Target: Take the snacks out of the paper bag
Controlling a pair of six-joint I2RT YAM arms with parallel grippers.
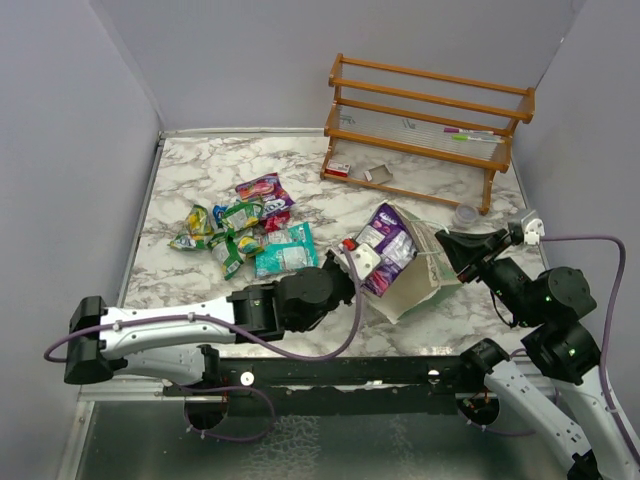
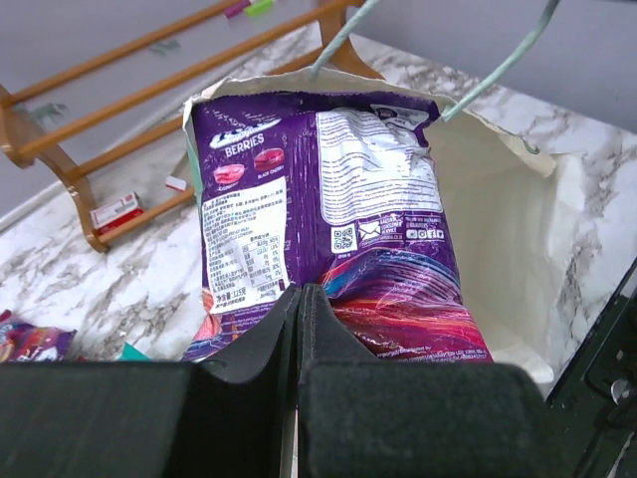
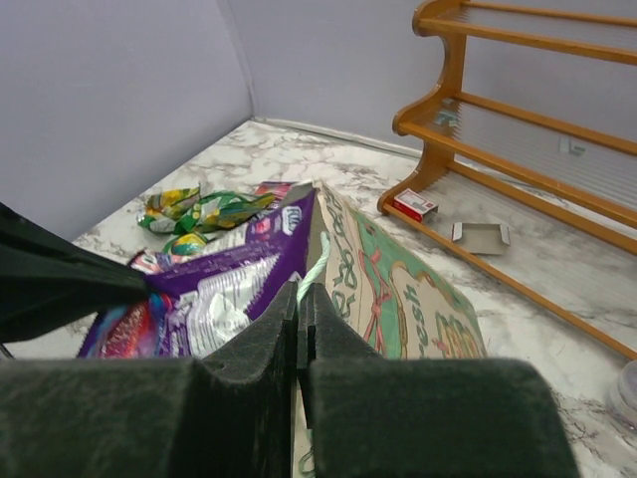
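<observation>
A purple berry snack pack (image 1: 385,245) rises from the mouth of the pale paper bag (image 1: 425,285). In the left wrist view my left gripper is shut on the pack (image 2: 259,209) at its lower edge. My right gripper is shut on a pale green cord handle (image 3: 318,254) of the bag, whose patterned side (image 3: 398,309) faces it. A pile of snack packs (image 1: 240,225), green, yellow, purple and teal, lies on the marble table to the left.
A wooden rack (image 1: 430,140) stands at the back right, with a small red box (image 1: 338,169), an open carton (image 1: 378,174) and a clear cup (image 1: 465,215) near it. The back left of the table (image 1: 185,165) is clear.
</observation>
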